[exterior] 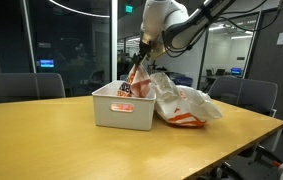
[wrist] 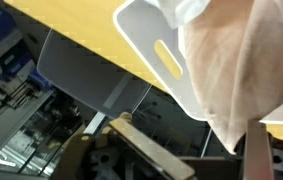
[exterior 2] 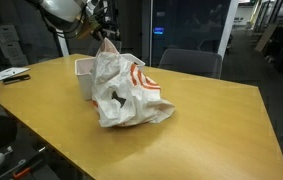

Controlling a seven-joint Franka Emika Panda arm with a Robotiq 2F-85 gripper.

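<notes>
A pale pinkish plastic bag with red print (exterior: 135, 82) stands partly inside the white bin (exterior: 123, 116), its upper end rising above the rim. My gripper (exterior: 138, 61) is at the top of that bag. In the wrist view, my gripper has its fingers apart, and the tip of the thin bag (wrist: 226, 100) lies between them, nearer the right finger. Whether the bag touches a finger is unclear. A larger white bag with red print (exterior 2: 126, 95) lies crumpled beside the bin and hides much of it in exterior view 2.
The wooden table (exterior: 41, 140) is bare left of and in front of the bin. A grey chair (exterior 2: 191, 63) stands behind the table. In the wrist view, the bin's handle slot (wrist: 168, 60) shows close to the gripper.
</notes>
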